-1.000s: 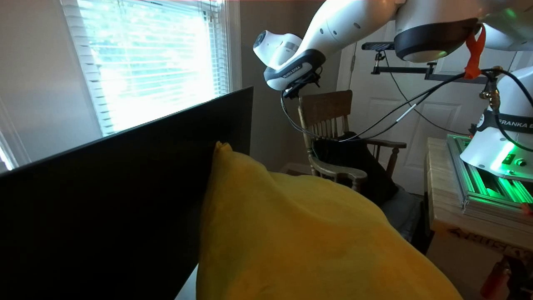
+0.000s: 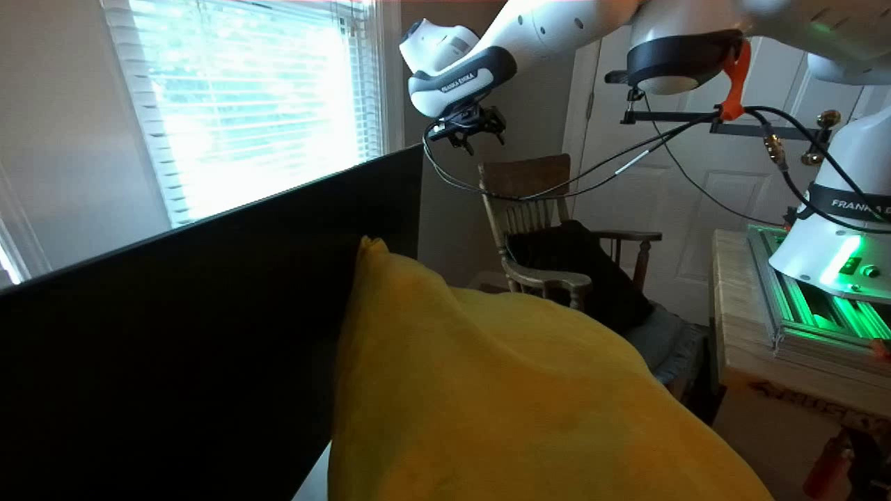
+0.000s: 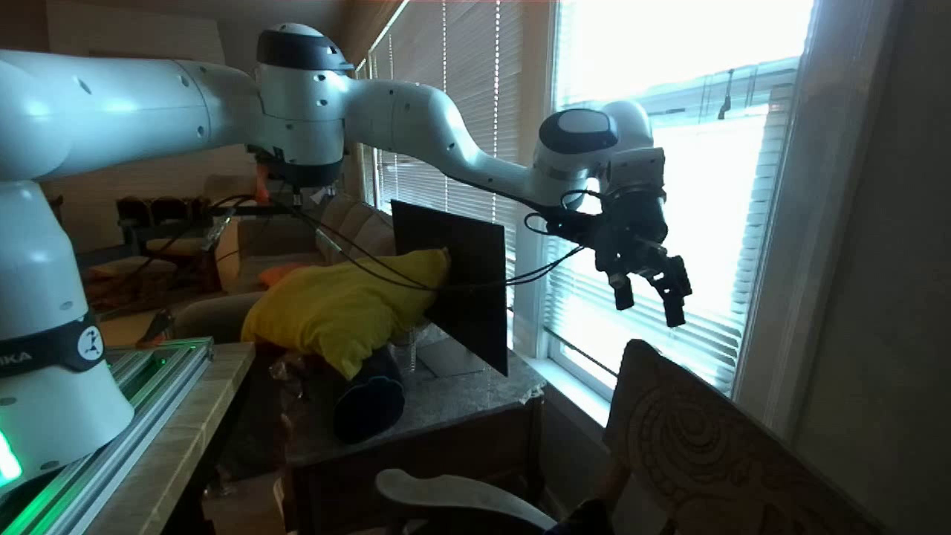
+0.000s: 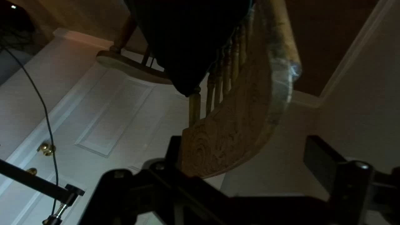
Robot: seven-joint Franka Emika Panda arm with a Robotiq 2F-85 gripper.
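Observation:
My gripper [image 3: 648, 303] hangs in the air before the bright window, its two fingers spread with nothing between them. In the wrist view, a dark finger [image 4: 174, 152] is on the left, well apart from the other on the right. Beyond them in that view is the carved back of a wooden chair [image 4: 228, 131]. The chair back [image 3: 686, 428] stands lower than my gripper in the second exterior view, with clear air between. A black cushion [image 2: 576, 275] rests on the chair's seat, and part of the seat is hidden under it.
A yellow pillow [image 3: 348, 303] leans by a black panel [image 3: 468, 276] on a side table [image 3: 446, 397]. Cables [image 2: 576, 179] loop under my arm. The wooden bench [image 2: 752, 334] carries my base. A white door [image 2: 710, 184] is behind the chair.
In the first exterior view, my gripper has moved left and slightly up, and its fingers now show. The chair has shifted a little to the left. Pillow and panel are unmoved.

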